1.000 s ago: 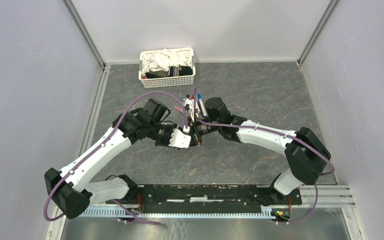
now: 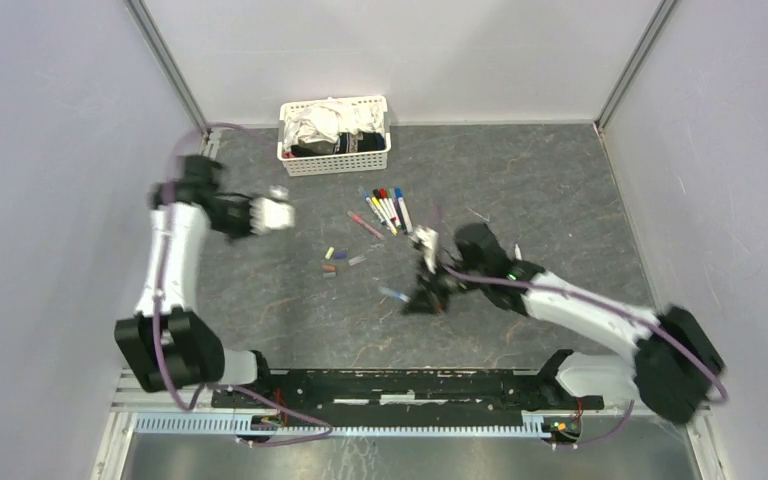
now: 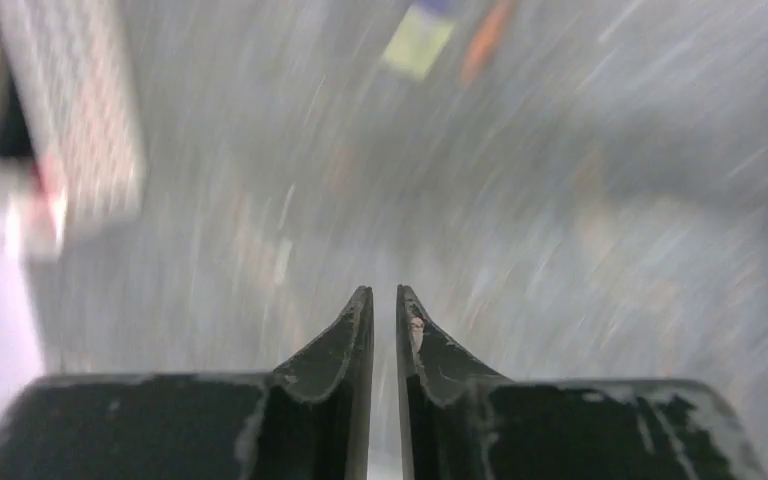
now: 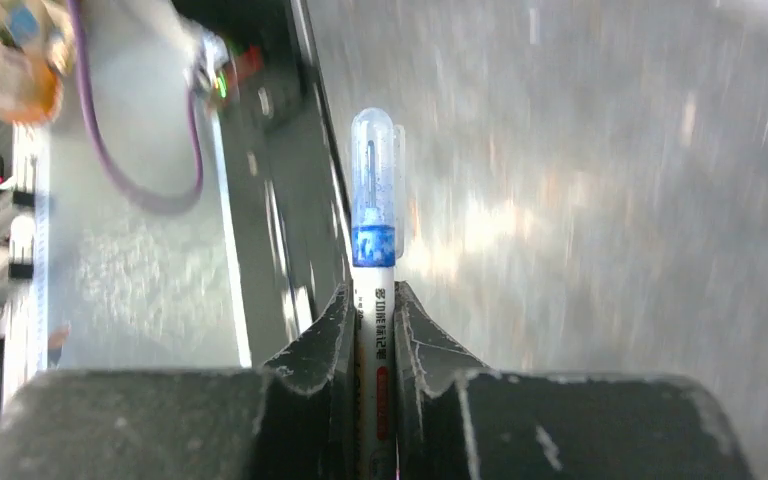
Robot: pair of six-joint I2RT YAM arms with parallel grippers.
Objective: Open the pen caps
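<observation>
A white-barrelled marker (image 4: pixel 374 330) with a blue band is gripped upright in my right gripper. Its clear cap (image 4: pixel 368 165) sits on the end pointing away from the fingers. In the top view the blurred right arm holds this marker low over the mid-front mat. My left gripper is slightly open, with an empty narrow gap between its tips. Several markers (image 2: pixel 384 208) lie side by side behind the middle, and a pink pen (image 2: pixel 365 224) lies to their left. Loose caps, including a yellow cap (image 2: pixel 329 253) and a blue cap (image 2: pixel 340 255), lie left of centre.
A white basket (image 2: pixel 340 168) of cloth stands against the back wall. Another white pen (image 2: pixel 517 250) shows behind the right arm. The grey mat (image 2: pixel 290 310) is bare at front left and far right. A black rail (image 2: pixel 400 385) runs along the front.
Both arms, close together at the centre before, are now apart. The left has swung left and back. The right has come forward and to the right with the marker. Loose caps are uncovered.
</observation>
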